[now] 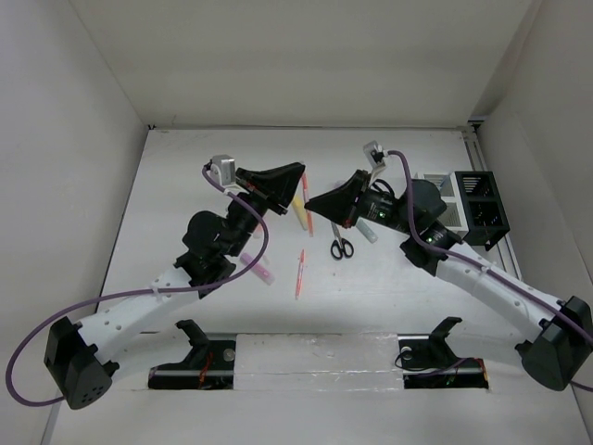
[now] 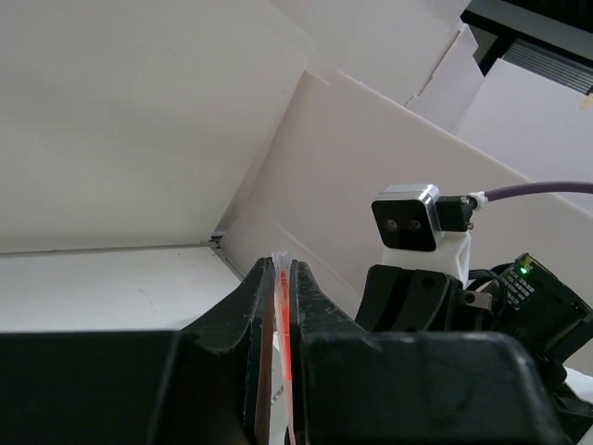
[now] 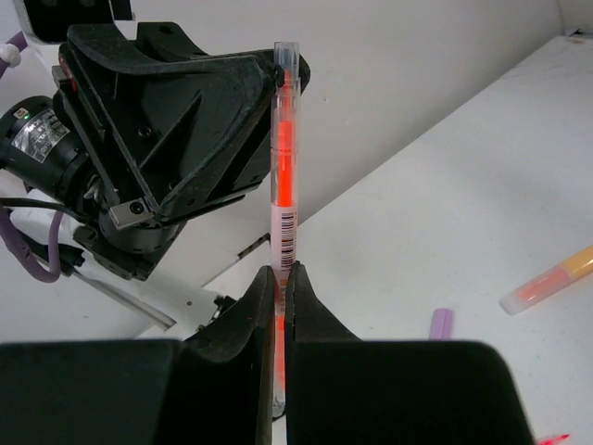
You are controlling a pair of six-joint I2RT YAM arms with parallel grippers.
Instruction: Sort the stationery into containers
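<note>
One slim red pen [image 3: 285, 176] in a clear casing spans both grippers. In the right wrist view the left gripper grips its upper end, while my right gripper is shut around it below the barcode label. The left wrist view shows the pen's end [image 2: 283, 315] between the closed left fingers. From the top, the left gripper [image 1: 303, 168] is farther back than the right gripper [image 1: 308, 208]. Scissors [image 1: 341, 247], another red pen [image 1: 299, 273], a pink-purple stick [image 1: 257, 268] and a yellow item [image 1: 298, 211] lie on the table.
At the right stand a white divided container [image 1: 443, 190] and a black divided container [image 1: 484, 197], partly behind the right arm. A clear tube [image 1: 367, 231] lies close under that arm. The table's left side and front are mostly bare.
</note>
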